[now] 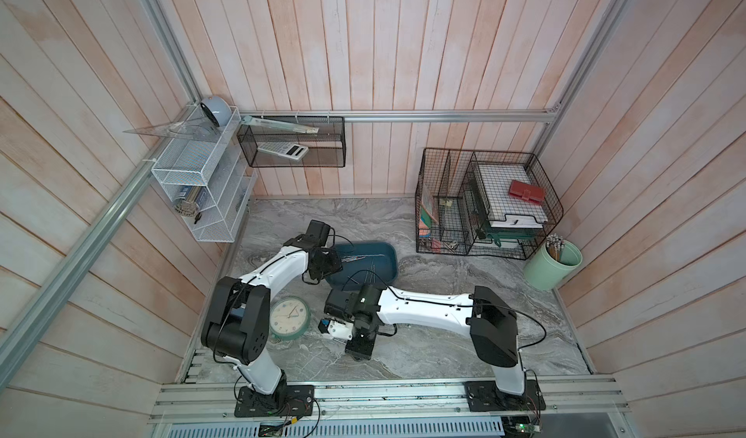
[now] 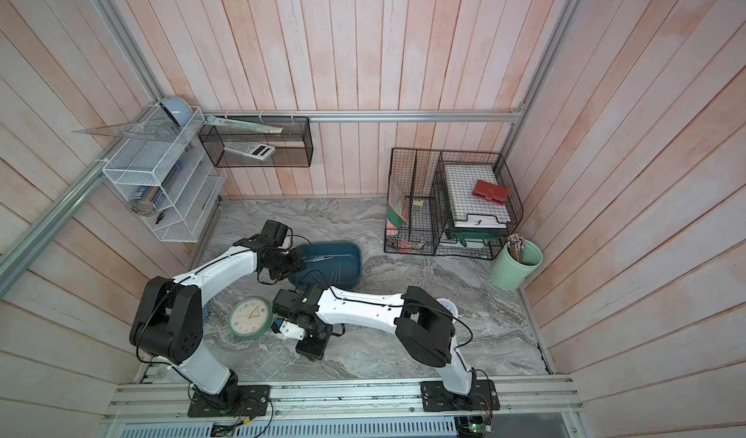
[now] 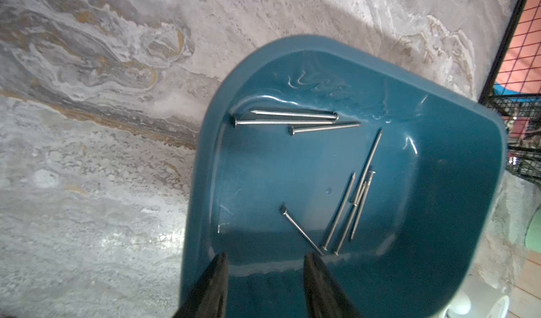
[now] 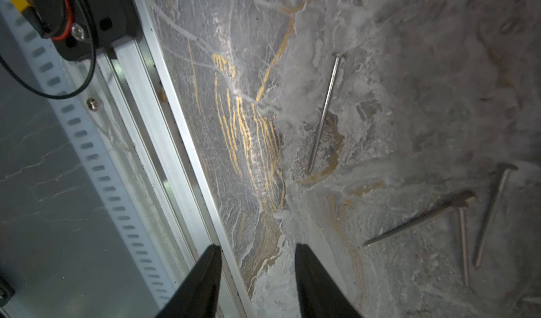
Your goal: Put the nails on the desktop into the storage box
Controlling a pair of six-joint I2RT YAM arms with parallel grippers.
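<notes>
The storage box is a deep blue-teal tub (image 3: pixel 205 165) on the marble desktop. Several silver nails lie inside it, among them a short one (image 3: pixel 302 230). Above the tub, my left gripper has its fingers apart, with nothing seen between them. My right gripper is open and empty over the front of the desktop. In the right wrist view a lone nail (image 4: pixel 324 117) lies ahead of its fingers. Farther right are more nails, including a slanted nail (image 4: pixel 417 223) touching another, and a nail (image 4: pixel 493 216) beside them.
A round green-rimmed clock (image 1: pixel 289 317) lies left of the right gripper. The metal rail (image 4: pixel 180 143) borders the desktop's front. A black wire organizer (image 1: pixel 443 232) and a green pen cup (image 1: pixel 553 267) stand to the right.
</notes>
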